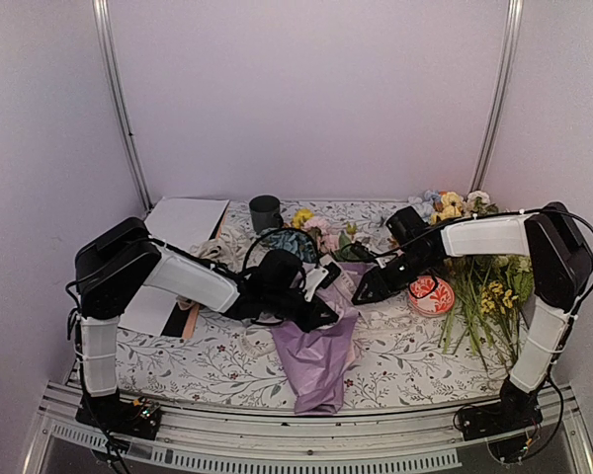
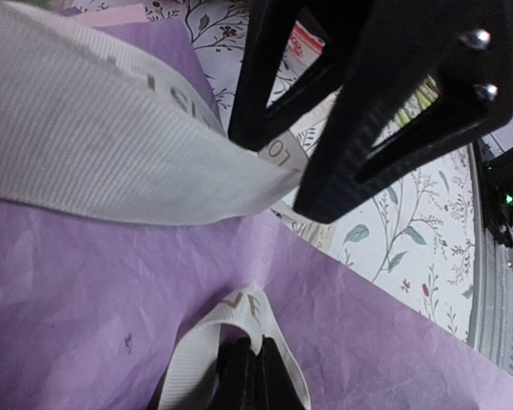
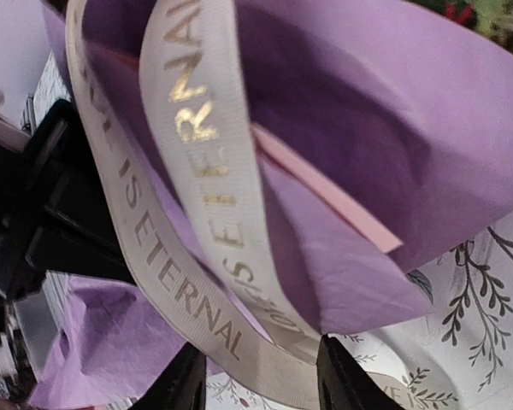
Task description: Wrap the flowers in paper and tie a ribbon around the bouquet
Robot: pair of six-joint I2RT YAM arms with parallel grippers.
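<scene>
The bouquet lies centred in purple wrapping (image 1: 316, 370), its pink and yellow flowers (image 1: 319, 225) at the back. My left gripper (image 1: 321, 318) is shut on a looped white printed ribbon (image 2: 197, 359) against the paper. My right gripper (image 1: 366, 294) is just right of it, over another stretch of lettered ribbon (image 3: 197, 128). In the right wrist view its fingertips (image 3: 329, 363) stand apart at a ribbon band; whether they touch it I cannot tell.
A grey mug (image 1: 265, 209) stands at the back. A red patterned round dish (image 1: 431, 296) and loose stems (image 1: 494, 316) lie on the right. White and black boards (image 1: 148, 321) lie on the left. The front right of the table is fairly clear.
</scene>
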